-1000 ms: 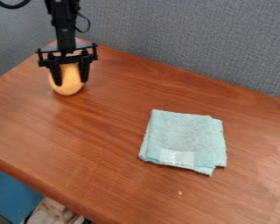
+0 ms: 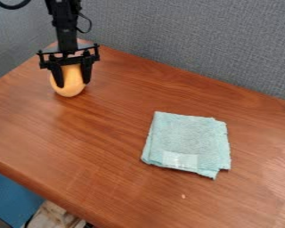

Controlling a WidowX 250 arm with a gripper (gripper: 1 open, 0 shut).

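My black gripper [image 2: 71, 73] is at the back left of the wooden table, reaching down from the top of the view with its fingers around a rounded orange object [image 2: 70, 89]. The object sits at the table surface and is partly hidden behind the fingers; whether they grip it is unclear. A folded pale teal cloth [image 2: 187, 142] lies flat at the middle right, well apart from the gripper.
The wooden table [image 2: 109, 151] is clear between the object and the cloth. A grey fabric partition [image 2: 205, 44] stands along the back. The table's near left edge drops to a blue area below.
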